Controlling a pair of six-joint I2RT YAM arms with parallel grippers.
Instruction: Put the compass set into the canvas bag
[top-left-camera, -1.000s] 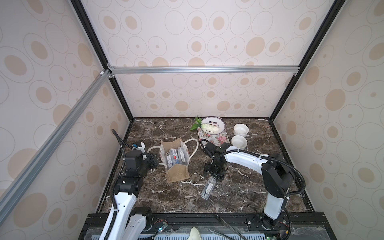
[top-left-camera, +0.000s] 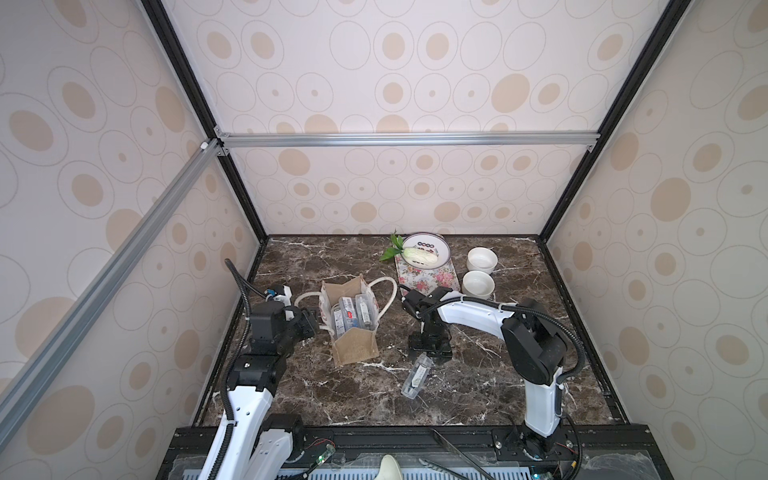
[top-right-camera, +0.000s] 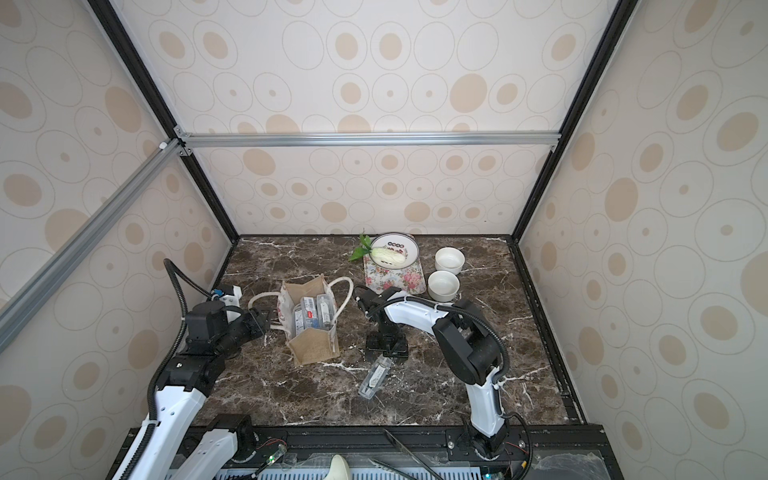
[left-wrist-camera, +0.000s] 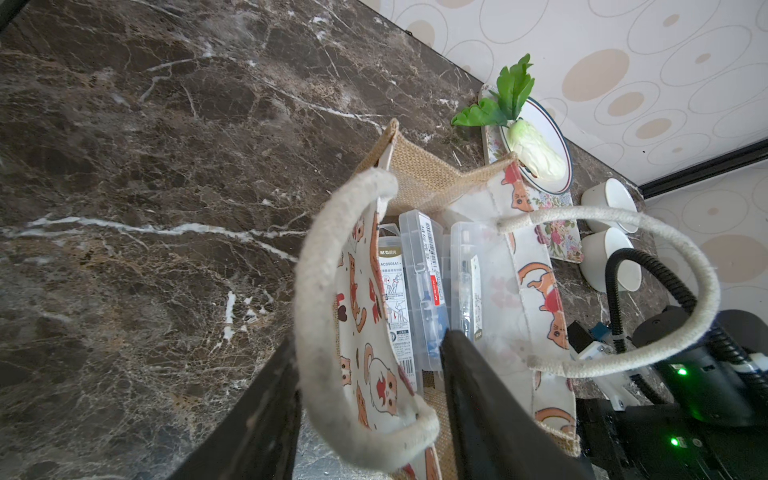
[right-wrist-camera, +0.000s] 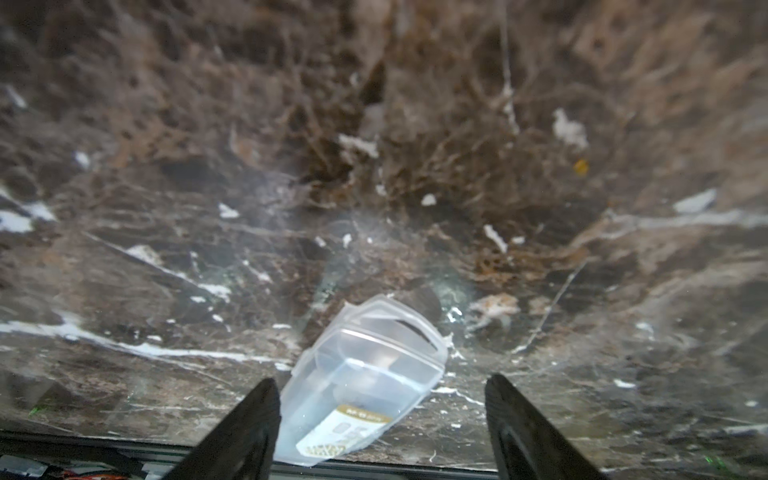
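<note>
The canvas bag (top-left-camera: 354, 342) stands upright left of centre with several clear cases (left-wrist-camera: 428, 288) inside. My left gripper hangs at the bag's left, open, with a white rope handle in front of it; whether that lies between the fingers is unclear. A clear plastic compass case (right-wrist-camera: 360, 376) lies loose on the table, right of and in front of the bag (top-right-camera: 312, 344). My right gripper is open just above and behind that case, with fingertips either side of its near part in the right wrist view and not touching it visibly.
A floral mat (top-left-camera: 436, 278) with a plate and vegetable (top-left-camera: 420, 256) stands at the back. Two white bowls (top-left-camera: 481, 258) sit right of it, behind my right arm. The dark marble table is clear at back left and front right.
My right arm's elbow has shifted left, and its gripper has moved slightly. The left arm, bag and loose case show no visible change.
</note>
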